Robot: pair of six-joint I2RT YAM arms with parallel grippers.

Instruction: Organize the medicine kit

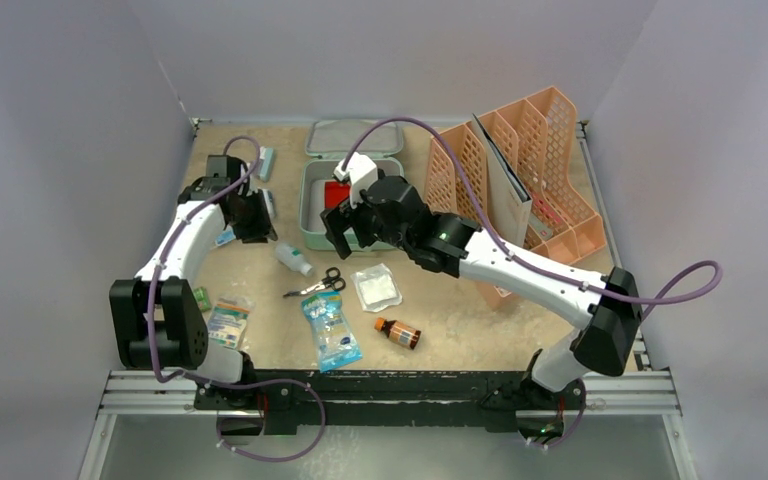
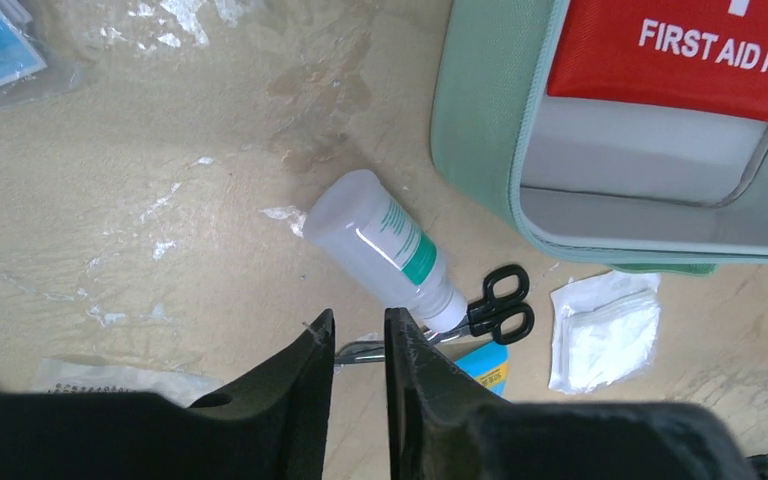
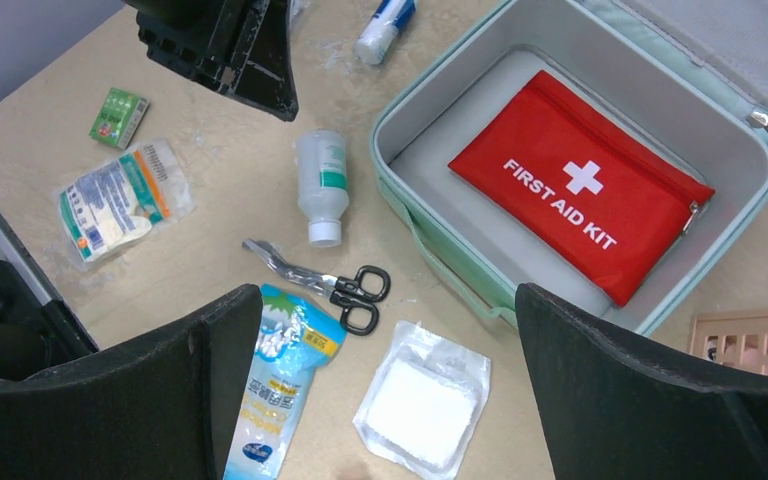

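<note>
My left gripper hangs part open above and left of a white plastic bottle (image 2: 380, 240) lying on the worktop, nothing visible between its fingers. Black scissors (image 3: 350, 290), a gauze pack (image 3: 420, 405), a blue packet (image 1: 330, 330) and a brown bottle (image 1: 398, 333) lie nearby. The green case (image 3: 415, 215) stands open, holding a red first aid pouch (image 3: 580, 190). My right gripper is open above the case's left and front part.
A peach file rack (image 1: 570, 220) fills the right side. A green box (image 3: 118, 118), a bagged pack (image 3: 125, 205) and a blue-white tube (image 3: 385, 30) lie at the left. Walls enclose the sides and back.
</note>
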